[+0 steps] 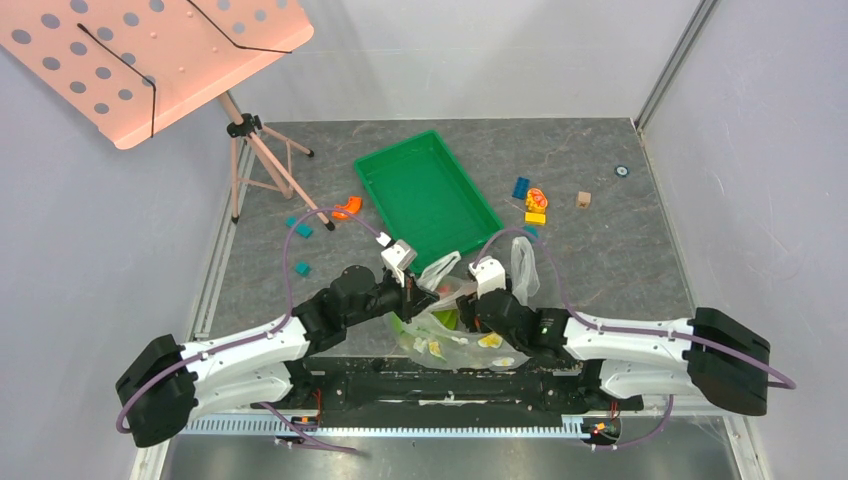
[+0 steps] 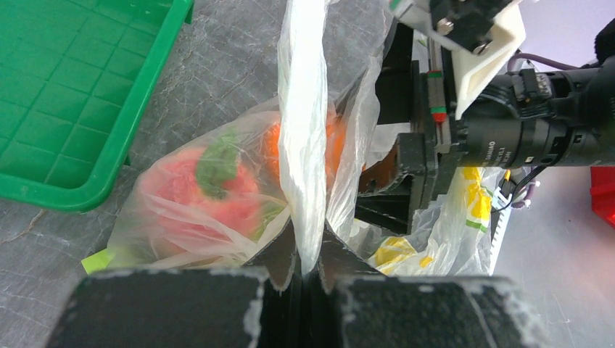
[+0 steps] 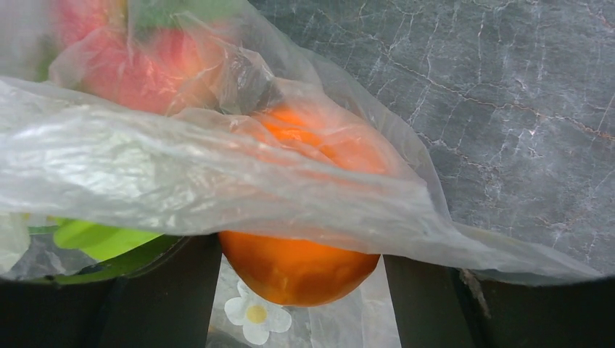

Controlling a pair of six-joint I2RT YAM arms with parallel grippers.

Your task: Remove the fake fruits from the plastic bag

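Note:
The translucent plastic bag (image 1: 440, 348) lies at the front centre, below the green bin (image 1: 425, 195). My left gripper is shut on a gathered strand of the bag (image 2: 301, 145), holding it up. My right gripper reaches into the bag, shut on an orange fake fruit (image 3: 297, 272), partly covered by plastic. Through the film, a red-pink fruit with a green leaf (image 2: 196, 203) shows beside the orange one, and a bright green item (image 3: 101, 235) lies under the plastic.
Coloured blocks (image 1: 535, 218) and a small wooden cube (image 1: 583, 199) lie right of the bin, with orange and teal pieces (image 1: 300, 227) to its left. A pink board on a tripod stands at back left. Floor on the right is fairly clear.

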